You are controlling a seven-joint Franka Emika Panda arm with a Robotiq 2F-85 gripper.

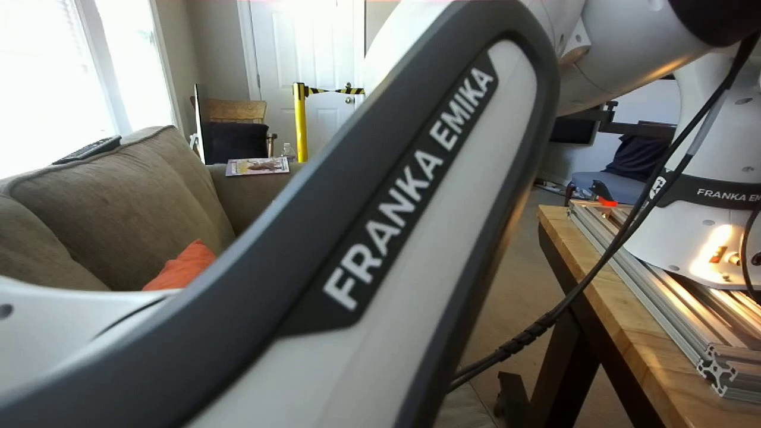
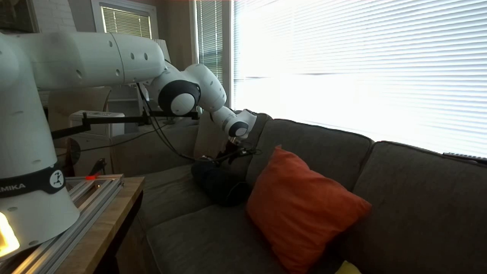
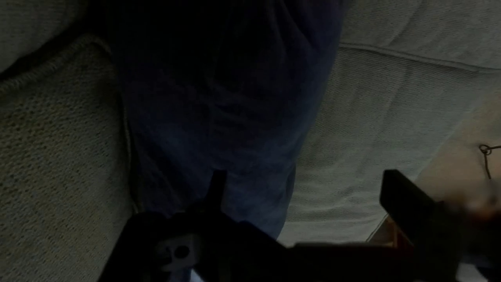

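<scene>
In the wrist view, a dark blue cloth cushion (image 3: 235, 108) fills the middle, wedged beside the grey sofa back. My gripper is open along the bottom of that view. One of its fingers (image 3: 216, 190) overlaps the blue cloth, while the other stands to the right, over the pale seat cushion; contact cannot be told. Exterior view 2 has the gripper (image 2: 236, 154) low over the dark cushion (image 2: 219, 182), at the sofa's far end. An orange pillow (image 2: 306, 210) leans on the sofa back nearby. In exterior view 1 my arm hides the gripper.
The grey sofa's backrest (image 2: 319, 137) rises close beside the gripper. A bit of yellow cloth (image 2: 347, 268) shows at the bottom edge. The wooden table (image 2: 116, 214) carries the arm's base. Bare seat lies in front of the dark cushion.
</scene>
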